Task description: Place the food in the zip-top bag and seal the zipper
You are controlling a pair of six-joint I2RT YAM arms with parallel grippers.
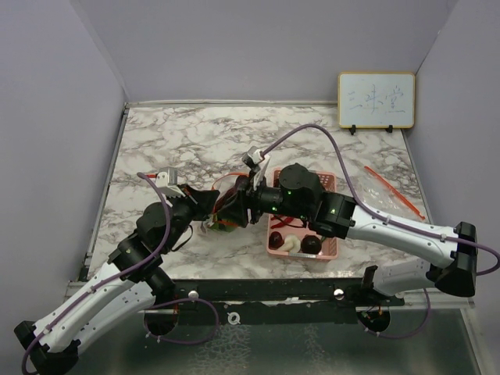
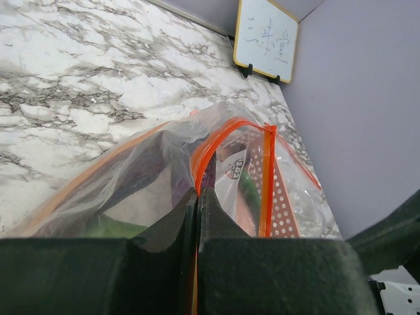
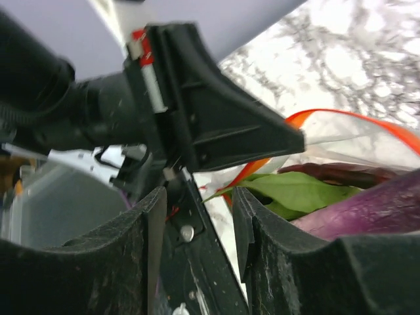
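The zip bag (image 2: 144,170) with an orange zipper holds leafy greens (image 3: 302,193) and a purple vegetable (image 3: 357,210). My left gripper is shut on the bag's zipper edge at its upper left side. My right gripper hangs over the bag beside the left one, part open, with nothing seen between its fingers; in the top view it largely hides the bag.
A pink basket (image 1: 328,250) with several dark round items, red and pale pieces stands right of the bag. An empty bag (image 1: 394,191) lies further right, a whiteboard (image 1: 376,99) at the back. The marble surface behind is clear.
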